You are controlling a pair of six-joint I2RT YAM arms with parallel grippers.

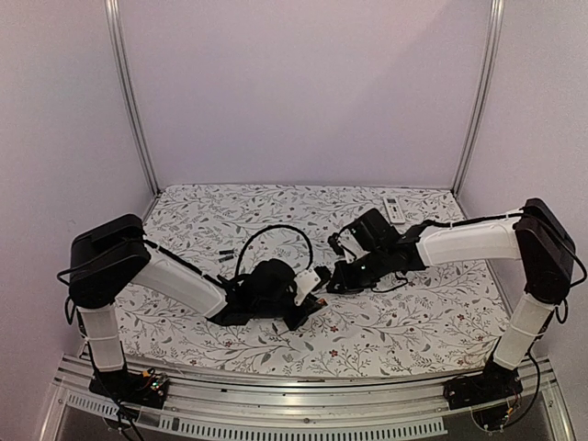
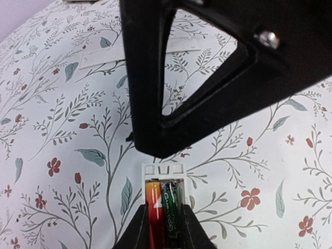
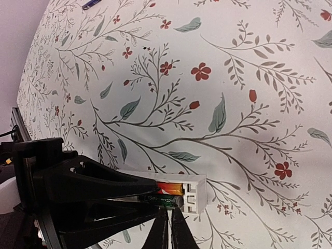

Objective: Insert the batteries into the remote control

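The white remote control (image 2: 163,170) lies with its compartment open upward. In that compartment sit an orange battery (image 2: 154,210) and a dark green battery (image 2: 170,212), side by side. My left gripper is partly open, its fingertips apart on either side of the two batteries. From the right wrist view, the left fingers (image 3: 111,179) reach over the remote and hide much of it; battery ends show past them. My right gripper is shut with nothing visible between its tips, just off the compartment's end. From above, the grippers mostly cover the remote.
Two dark loose batteries (image 1: 226,255) lie left on the patterned table. A white flat object (image 1: 394,212) rests at the back right. The right gripper's black body (image 2: 150,104) looms close over the left gripper. The table's front strip is clear.
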